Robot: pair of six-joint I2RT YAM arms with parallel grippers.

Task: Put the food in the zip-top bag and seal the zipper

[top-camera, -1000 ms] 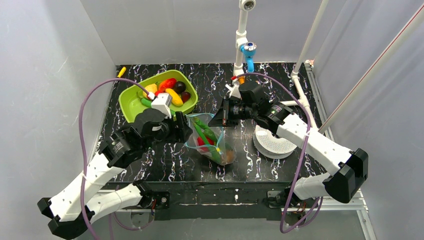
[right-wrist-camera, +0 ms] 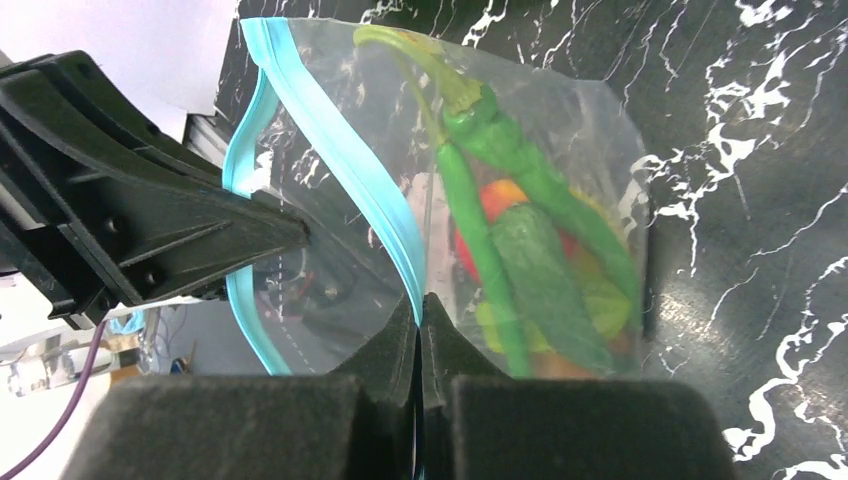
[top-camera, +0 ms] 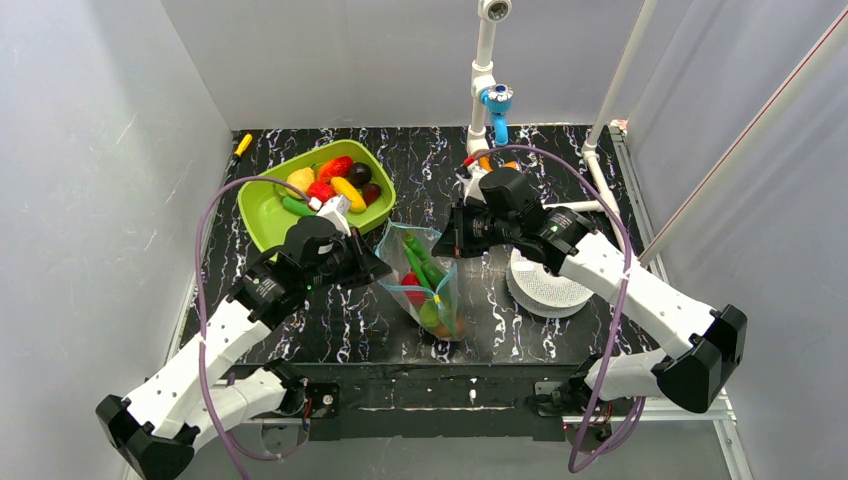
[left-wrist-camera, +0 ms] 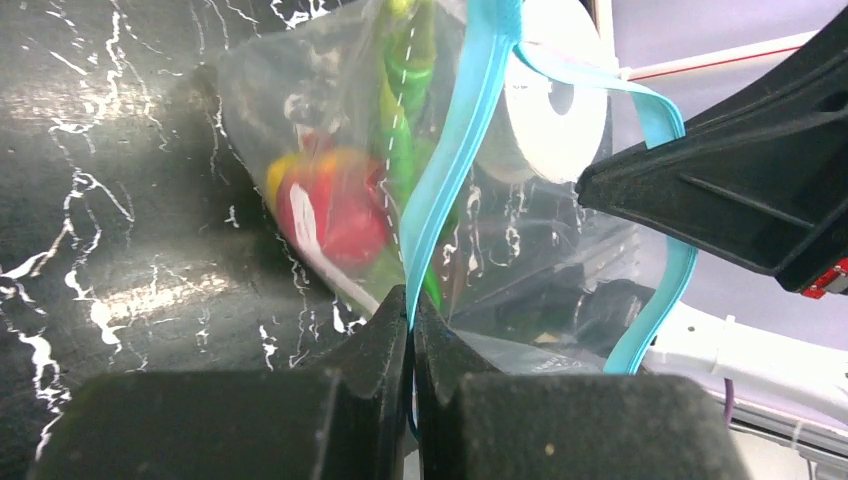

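A clear zip top bag (top-camera: 420, 300) with blue zipper edges stands between my grippers, holding green peppers (right-wrist-camera: 480, 250), something red (left-wrist-camera: 330, 210) and other produce. My left gripper (top-camera: 380, 270) is shut on one zipper edge at the bag's mouth. Opposite it, my right gripper (top-camera: 445, 248) is shut on the other edge, the blue strip running between its fingers. In both wrist views the mouth hangs open between the two.
A green basin (top-camera: 260, 225) of mixed food sits at back left. A white round stack (top-camera: 548, 300) lies to the right, near white pipes and a faucet (top-camera: 498, 100) with a blue handle. The counter's front left is clear.
My left gripper has shut on the bag's edge and moved slightly right. The right gripper has shifted right, and the bag has moved with them.
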